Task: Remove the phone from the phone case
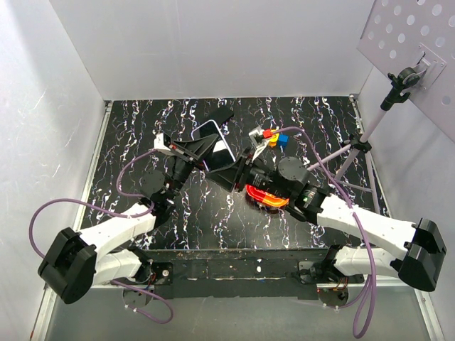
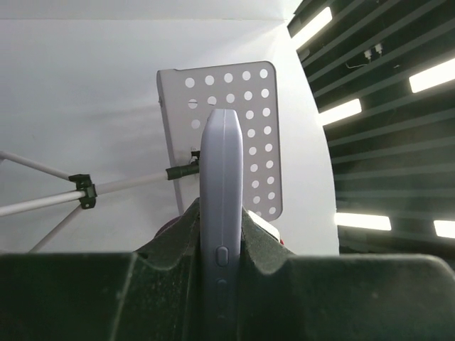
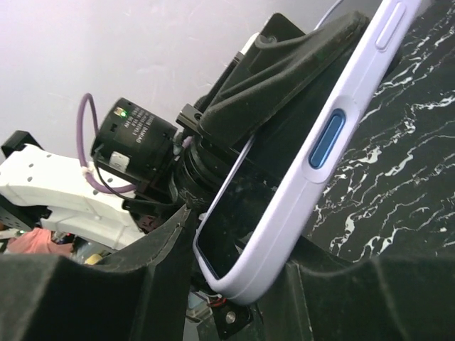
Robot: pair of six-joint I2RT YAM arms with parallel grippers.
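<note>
A phone in a lilac case (image 1: 213, 142) is held up at the middle, screen upward in the top view. My left gripper (image 1: 202, 149) is shut on it; in the left wrist view the case's narrow side (image 2: 222, 185) stands between the fingers. My right gripper (image 1: 234, 174) is at the phone's lower end. In the right wrist view that end of the case (image 3: 249, 277) lies between the right fingers, which are part open; whether both touch it is not clear.
A black object (image 1: 219, 115) lies at the back. Coloured blocks (image 1: 281, 140) and an orange-red item (image 1: 263, 197) lie behind and beneath the right arm. A tripod with a perforated panel stands at the right.
</note>
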